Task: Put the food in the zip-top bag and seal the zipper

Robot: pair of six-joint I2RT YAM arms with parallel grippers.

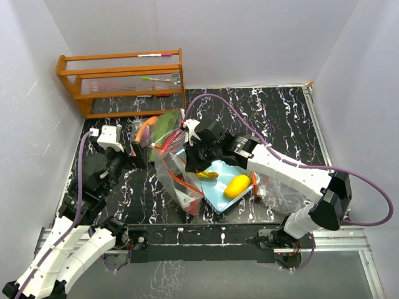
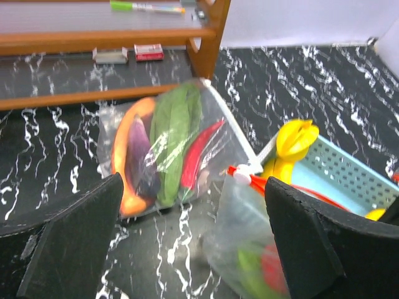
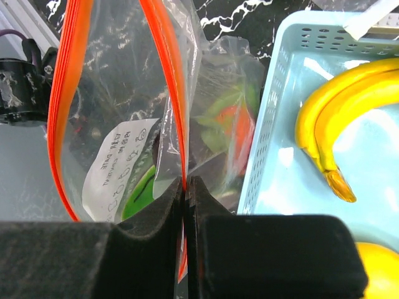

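A clear bag with an orange-red zipper [image 3: 167, 59] hangs from my right gripper, which is shut on one edge of its mouth. Through the film show a paper label and green and red food, and the mouth gapes in the right wrist view. My left gripper [image 1: 138, 156] stands open to the left of the bag [image 1: 177, 180], apart from it, with no film between its fingers. Bananas [image 3: 349, 106] and a yellow mango-like fruit [image 1: 237, 186] lie in the light blue tray [image 1: 215, 202]. Another bag of vegetables [image 2: 165, 143] lies flat behind the left gripper.
A wooden rack [image 1: 118, 71] with markers stands at the back left. Crumpled clear plastic [image 1: 280, 194] lies right of the tray. The dark marbled table is bare at the back right.
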